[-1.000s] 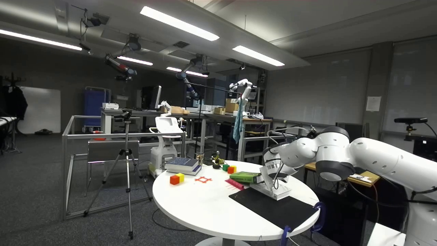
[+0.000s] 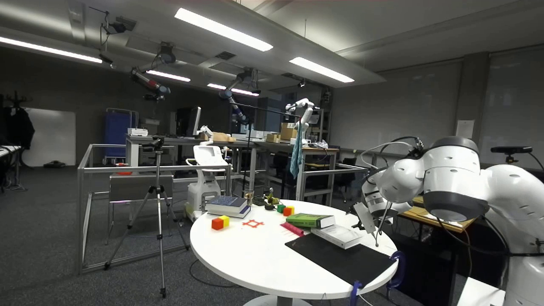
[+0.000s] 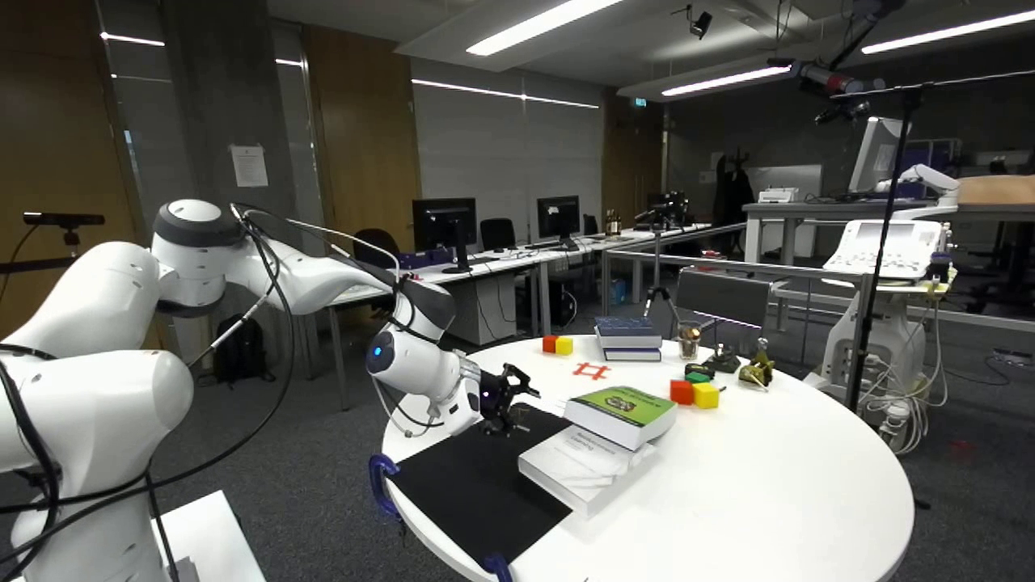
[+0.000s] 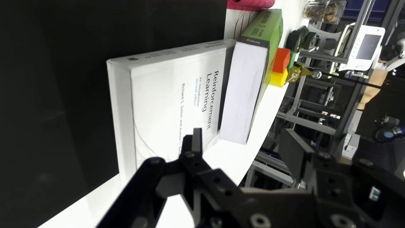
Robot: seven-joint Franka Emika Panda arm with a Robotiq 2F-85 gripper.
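In the wrist view a thick white book (image 4: pixel 172 98), titled Reinforcement Learning, lies flat, partly on the black mat (image 4: pixel 45 95). The green book (image 4: pixel 262 34) rests with one end upon it, its page edges (image 4: pixel 243 93) turned to the camera. My gripper is apart from both books, its fingers spread with an empty gap between them. One finger (image 4: pixel 196 142) overlaps the white book's image; the other (image 4: pixel 296 152) shows against the background. In exterior view 2 my gripper (image 3: pixel 519 398) is above the mat, beside the books.
Red, yellow and green blocks (image 3: pixel 694 392) sit beyond the books. Dark blue books (image 2: pixel 228 205), an orange grid piece (image 2: pixel 253 223) and a red-yellow block pair (image 2: pixel 220 222) occupy the far side. A pink roll (image 2: pixel 292 228) lies beside the green book. The near-left tabletop (image 2: pixel 245 260) is clear.
The arm has drawn back from the books, toward the right in exterior view 1. More of the white book is uncovered there. The books show no clear shift.
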